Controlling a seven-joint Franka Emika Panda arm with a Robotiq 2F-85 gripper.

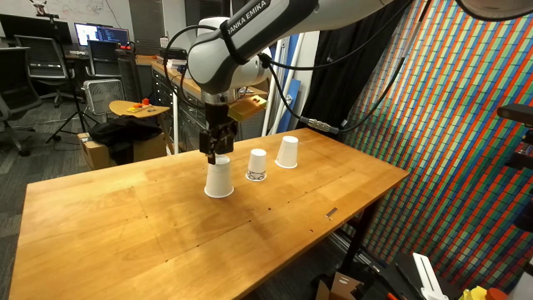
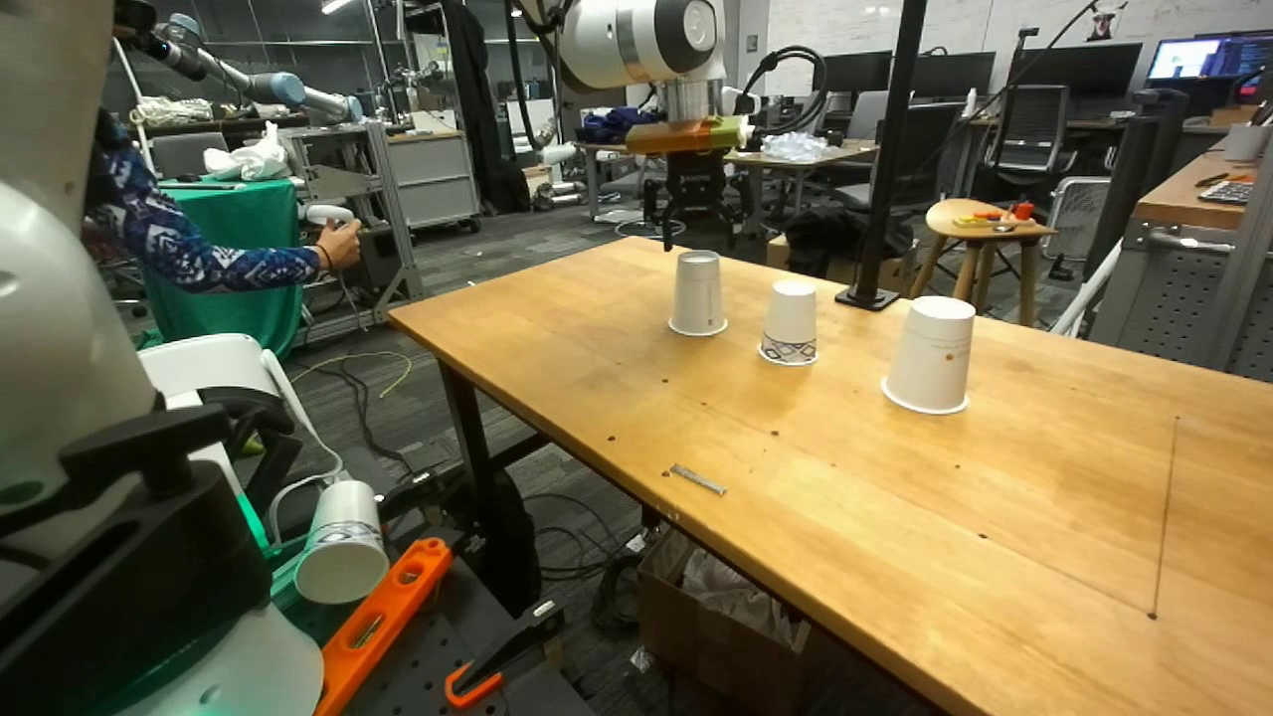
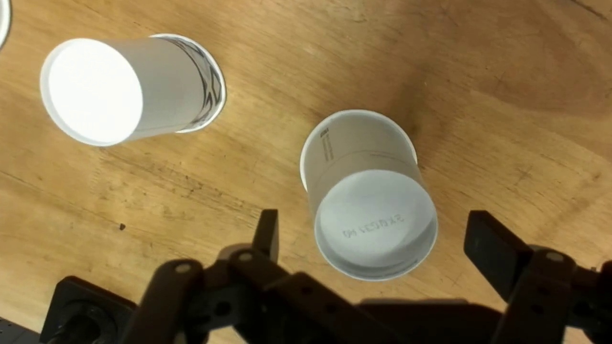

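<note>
Three white paper cups stand upside down on the wooden table (image 1: pixel 150 215). My gripper (image 1: pixel 220 154) hangs pointing down just over the left cup (image 1: pixel 218 180), open, with nothing held. In the wrist view that cup (image 3: pixel 367 155) shows its printed base below and between the spread fingers. The middle cup (image 2: pixel 790 324), smaller, has a dark patterned band near its rim. On the right stands the third cup (image 2: pixel 931 358), plain and larger.
A small metal strip (image 2: pixel 698 479) lies near the table's front edge. A black post (image 2: pixel 868 296) is mounted at the back edge, close behind the cups. The table is bare to the left of the cups in exterior view 1.
</note>
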